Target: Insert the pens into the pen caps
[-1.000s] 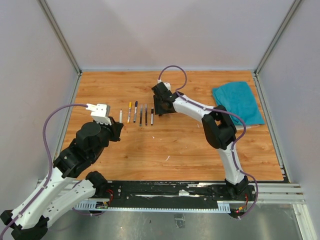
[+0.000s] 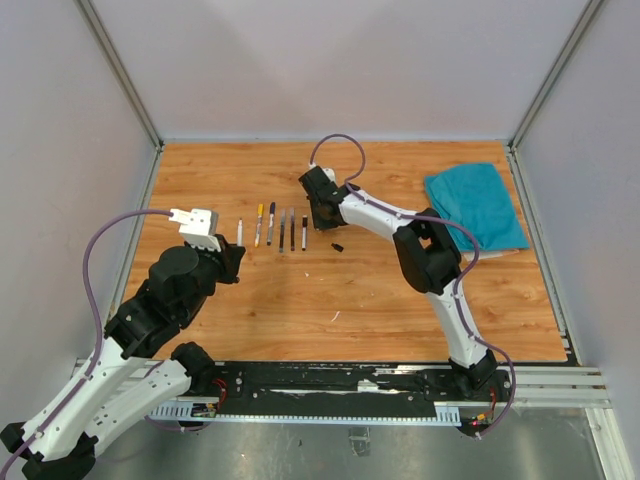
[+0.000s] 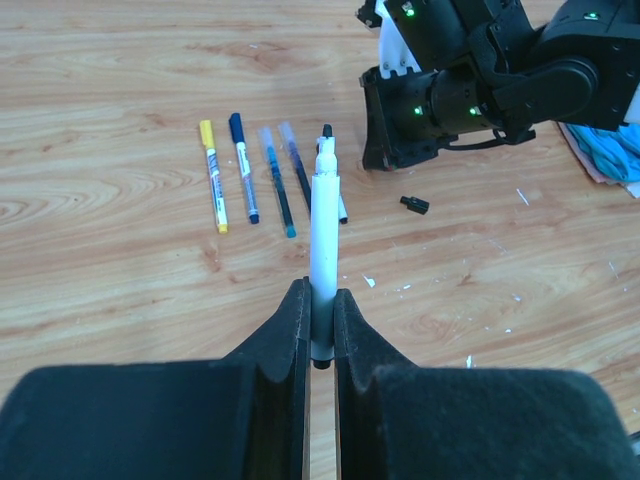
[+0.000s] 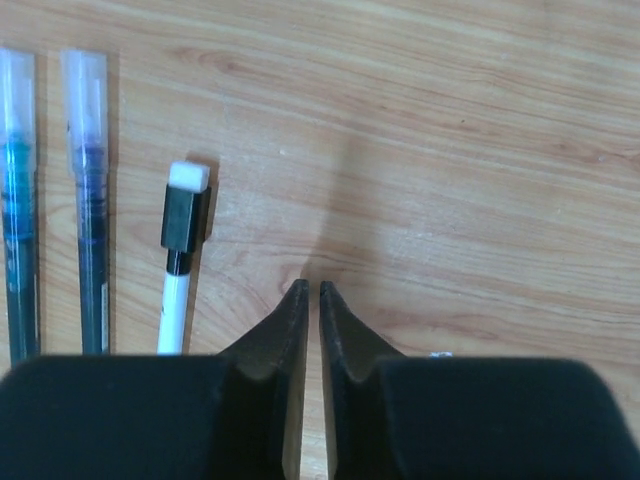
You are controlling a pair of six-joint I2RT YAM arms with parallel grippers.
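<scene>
My left gripper is shut on an uncapped white pen (image 3: pixel 324 235), which stands out ahead of the fingers with its narrow end away from me. A small black cap (image 3: pixel 414 204) lies loose on the wood, also visible as the dark cap (image 2: pixel 337 247) in the top view. Close to it is my right gripper, low over the table; its fingers are nearly together and nothing shows between them. Left of the right gripper rests a white pen with a black cap (image 4: pixel 181 218).
Several more pens lie in a row, among them a yellow-capped pen (image 3: pixel 213 175), a dark-blue-capped pen (image 3: pixel 243 167) and clear-capped pens (image 4: pixel 90 200). A teal cloth (image 2: pixel 478 205) is at the right. The front middle of the table (image 2: pixel 300 310) is mostly clear.
The black cap now shows on the table beside the right gripper, where bare wood showed before. My right arm shifted slightly left. The left arm barely moved.
</scene>
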